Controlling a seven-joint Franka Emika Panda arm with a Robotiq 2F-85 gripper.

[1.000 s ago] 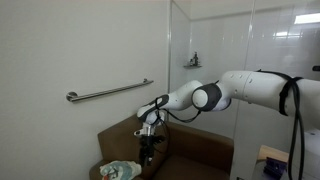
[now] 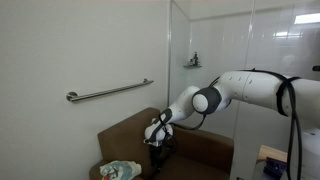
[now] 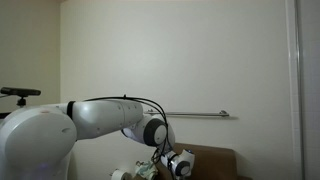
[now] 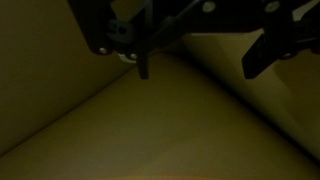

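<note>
My gripper stands open in the wrist view, its two dark fingers well apart, with nothing seen between them. Dim brown upholstery of the couch [image 4: 150, 125] fills the space beyond the fingertips. From exterior view 1, the gripper [image 2: 156, 160] points down low over the brown couch [image 2: 200, 150], near its backrest; its fingertips are too dark to make out. A crumpled pale, greenish cloth [image 2: 121, 170] lies on the couch to the left of the gripper, apart from it.
A metal rail [image 2: 110, 90] is fixed to the white wall above the couch. To the right, a small table [image 2: 262, 153] carries a dark object. A little shelf [image 2: 193, 66] hangs in the far corner. The couch seat right of the gripper looks bare.
The gripper and wrist have moved down and slightly right, deeper toward the couch and farther from the cloth. The cloth looks unmoved.
</note>
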